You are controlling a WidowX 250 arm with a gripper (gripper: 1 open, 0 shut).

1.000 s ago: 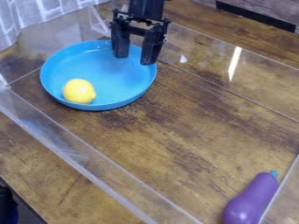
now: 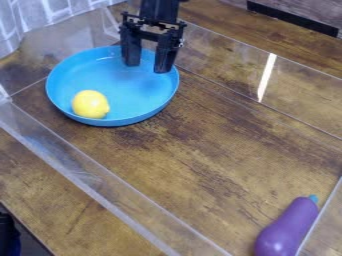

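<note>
A black gripper point(image 2: 148, 56) hangs over the back rim of a blue plate point(image 2: 114, 105), its two fingers apart and nothing seen between them. On the plate's front left rests a yellow, rounded object point(image 2: 90, 103). A purple eggplant point(image 2: 283, 230) lies at the lower right, well away from the plate.
The wooden table point(image 2: 201, 170) is otherwise bare across the middle and right. Clear transparent walls or edges run diagonally along the lower left and at the far right.
Over the last second the gripper has shifted a little to the left. The plate, yellow object and eggplant have stayed where they were.
</note>
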